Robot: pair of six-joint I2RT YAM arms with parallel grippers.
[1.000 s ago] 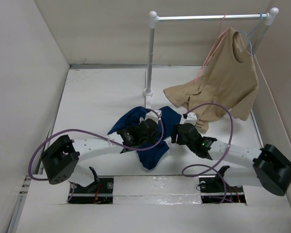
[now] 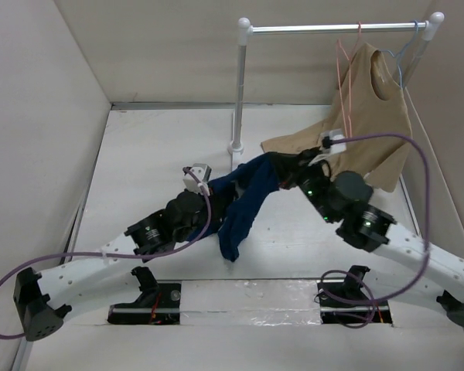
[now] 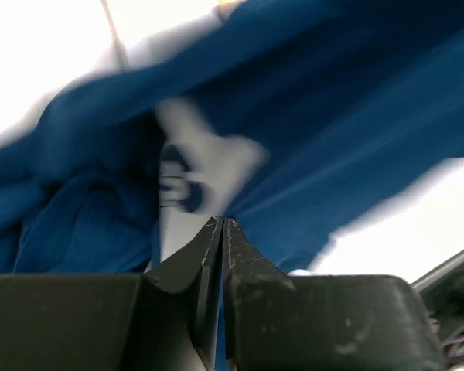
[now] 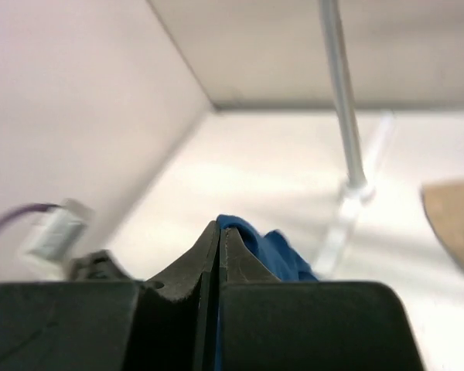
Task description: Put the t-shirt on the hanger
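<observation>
The navy T-shirt [image 2: 243, 212] is lifted between my grippers, its lower part draping down. My right gripper is shut on its upper edge, the blue cloth showing at and beyond the fingertips. My left gripper is shut over the bunched navy cloth [image 3: 93, 224], which has a white print; whether fabric is between its fingertips I cannot tell. A pink hanger [image 2: 340, 69] hangs on the rack bar [image 2: 325, 29], behind and above my right gripper.
A tan shirt [image 2: 375, 131] hangs from a blue hanger [image 2: 402, 58] at the right, its lower part on the floor. The rack post [image 2: 239, 116] stands behind the T-shirt. The white floor at the left is clear.
My right gripper has risen, pulling the T-shirt's right part up with it. My left gripper has moved left. The pink hanger has shifted on the bar.
</observation>
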